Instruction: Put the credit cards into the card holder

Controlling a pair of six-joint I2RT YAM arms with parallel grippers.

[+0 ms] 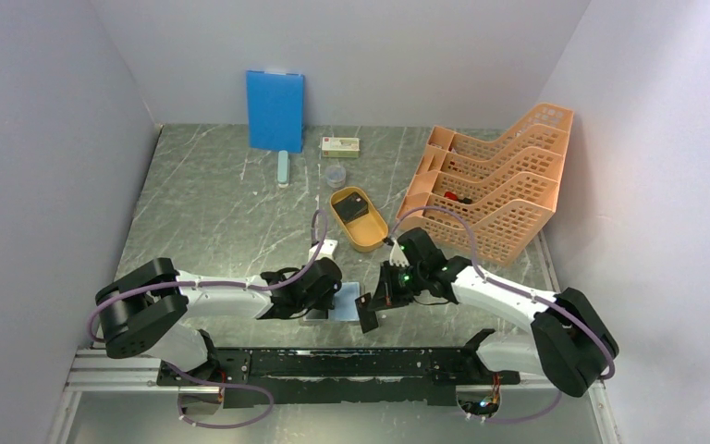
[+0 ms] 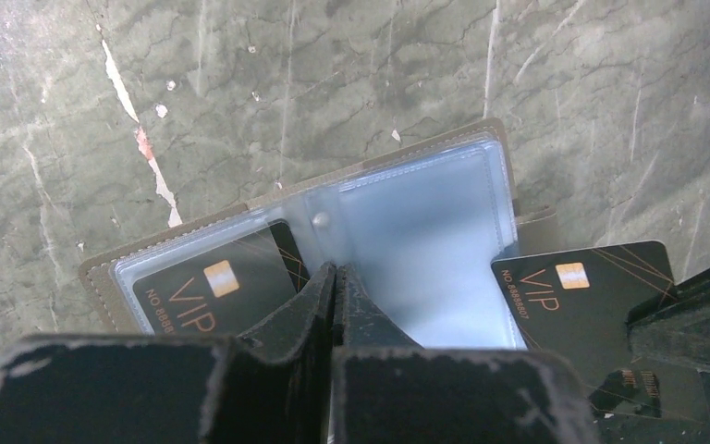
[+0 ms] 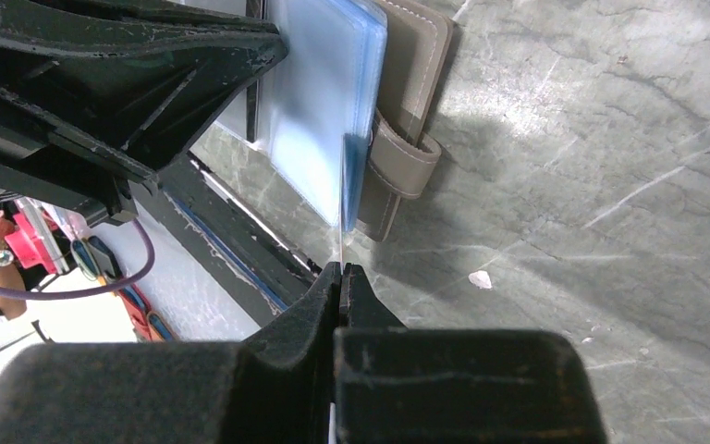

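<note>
The card holder (image 2: pixel 416 222) lies unfolded on the table, with clear bluish sleeves and a grey-brown cover. One black VIP card (image 2: pixel 203 287) sits in its left sleeve. My left gripper is shut on the holder's middle, between the two sleeves. A second black VIP card has its near corner at the right sleeve's edge; in the right wrist view this card (image 3: pixel 341 203) appears edge-on against the sleeve. Its other end is between the fingertips of my right gripper, which is shut on it. How deep its edge sits in the sleeve I cannot tell.
A yellow tray (image 1: pixel 367 231) behind the grippers holds dark cards (image 1: pixel 350 206). An orange rack (image 1: pixel 490 180) stands at the back right, and a blue folder (image 1: pixel 275 111) leans at the back wall. The table's left part is clear.
</note>
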